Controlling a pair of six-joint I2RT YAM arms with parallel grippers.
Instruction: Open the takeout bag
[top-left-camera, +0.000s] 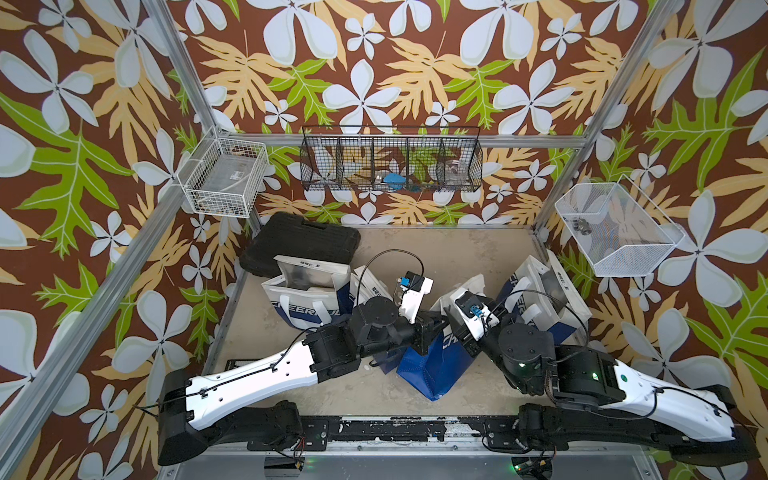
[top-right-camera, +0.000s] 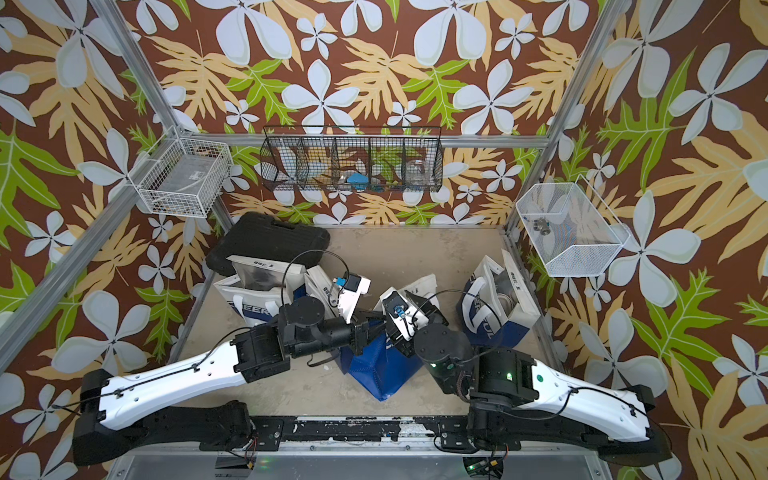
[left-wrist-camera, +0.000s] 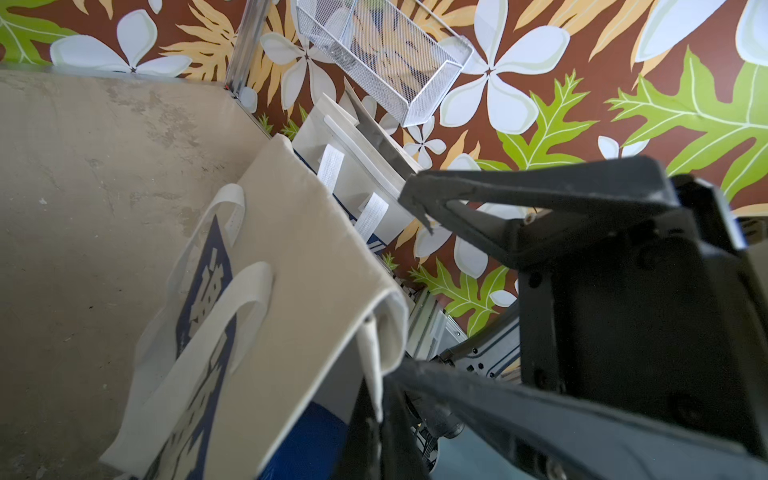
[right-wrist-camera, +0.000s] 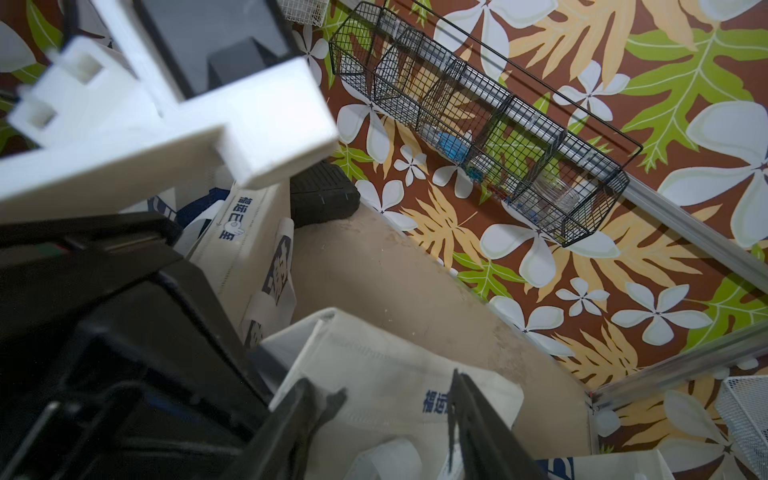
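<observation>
The blue and cream takeout bag (top-left-camera: 425, 372) sits centre front, tilted, its cream top (right-wrist-camera: 376, 360) and handle loops (left-wrist-camera: 252, 296) turned toward the back. My left gripper (top-left-camera: 432, 326) is at the bag's top from the left; in the left wrist view its two fingers are shut together at the folded top edge, and its fingertips are partly hidden. My right gripper is open over the cream top, its two blurred fingers apart against that panel. Whether fabric is between either pair of tips is hard to tell.
Other bags stand at left (top-left-camera: 296, 304) and right (top-right-camera: 496, 312). A black case (top-left-camera: 296, 244) lies at back left. Wire baskets hang on the walls (top-right-camera: 352, 160). The back middle of the table (top-left-camera: 440, 248) is clear.
</observation>
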